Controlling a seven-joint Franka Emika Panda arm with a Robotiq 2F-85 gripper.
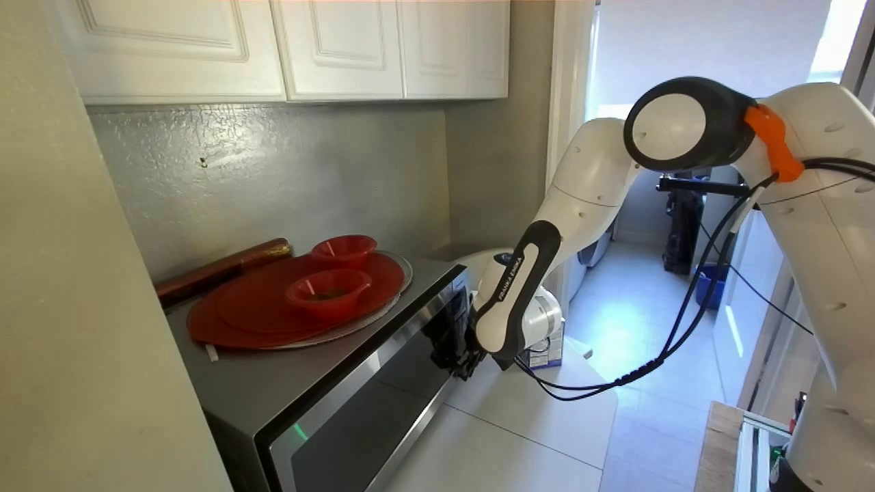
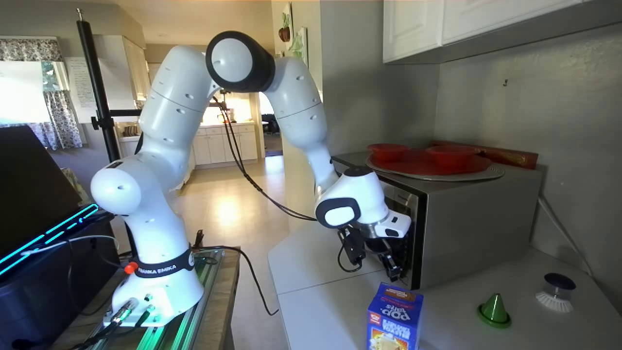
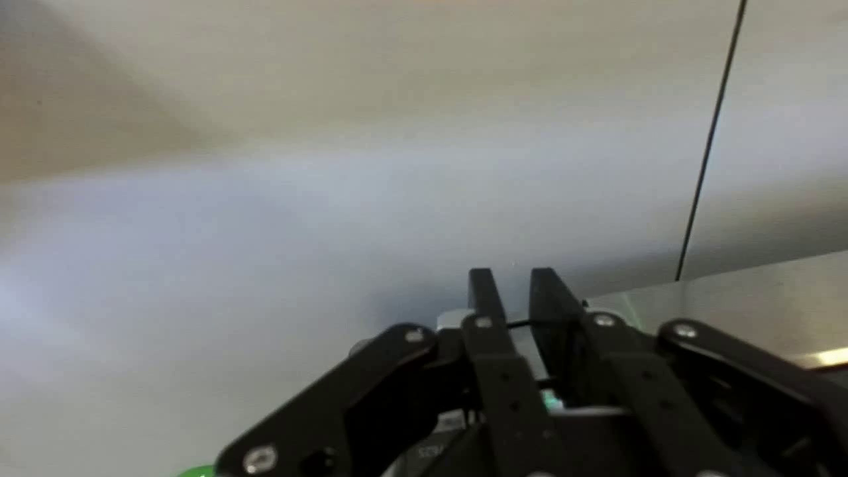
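Note:
The silver microwave stands on the white counter, its dark front facing the arm. Close in front of that face, near the control-panel end, is my gripper, pointing down; whether it touches the microwave cannot be told. In the wrist view a narrow gap separates the two black fingertips of the gripper, and nothing shows gripped there. A strip of the microwave's metal front lies to the right of the fingers.
A blue toaster-pastry box stands in front of the gripper. Farther right on the counter are a green cone and a round brush. Red bowls and a red disc rest on the microwave.

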